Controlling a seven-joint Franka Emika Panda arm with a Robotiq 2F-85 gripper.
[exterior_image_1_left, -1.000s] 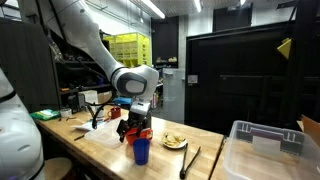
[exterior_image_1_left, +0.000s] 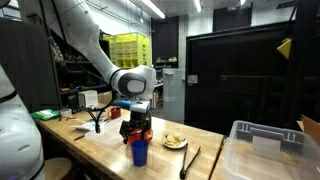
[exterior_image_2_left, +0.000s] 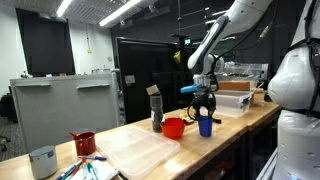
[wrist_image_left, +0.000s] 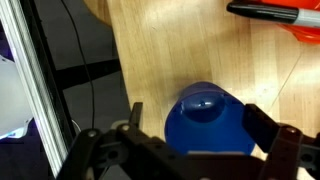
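Observation:
A dark blue cup (wrist_image_left: 205, 140) stands upright on the wooden table under my gripper. In the wrist view, the two dark fingers (wrist_image_left: 122, 138) are spread wide, one on each side of the cup. Whether either one touches it cannot be told. Exterior view 1 has the cup (exterior_image_1_left: 140, 153) at the near part of the table, with the gripper (exterior_image_1_left: 134, 131) just above and behind it. A red bowl (exterior_image_2_left: 173, 128) sits close to the cup. Across the bowl's edge in the wrist view shows a dark marker (wrist_image_left: 275, 13).
A large clear bin (exterior_image_1_left: 270, 150) occupies the right side. Between it and the cup lie a thin black rod (exterior_image_1_left: 190, 163) and a plate of yellowish items (exterior_image_1_left: 173, 141). In exterior view 2, a pale tray (exterior_image_2_left: 140, 150), a red pot (exterior_image_2_left: 87, 144) and several pens (exterior_image_2_left: 95, 168) fill the left.

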